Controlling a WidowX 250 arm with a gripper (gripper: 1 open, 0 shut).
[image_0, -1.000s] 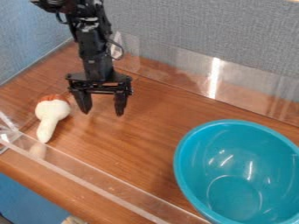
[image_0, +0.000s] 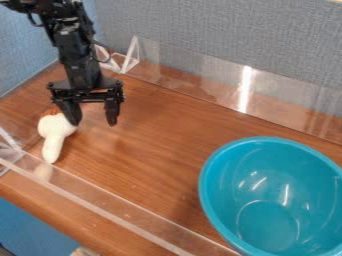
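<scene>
My black gripper (image_0: 91, 112) is open at the left of the view, low over the table. Its left finger is just above a white toy mushroom (image_0: 54, 136) with a red patch at its top, lying near the left wall. I cannot tell whether the finger touches it.
A large teal bowl (image_0: 271, 200) fills the lower right of the table. Clear low barriers edge the wooden table (image_0: 154, 150) at the back and front. The middle of the table is free.
My gripper has moved left over the last second, toward the mushroom. The mushroom and bowl look unmoved.
</scene>
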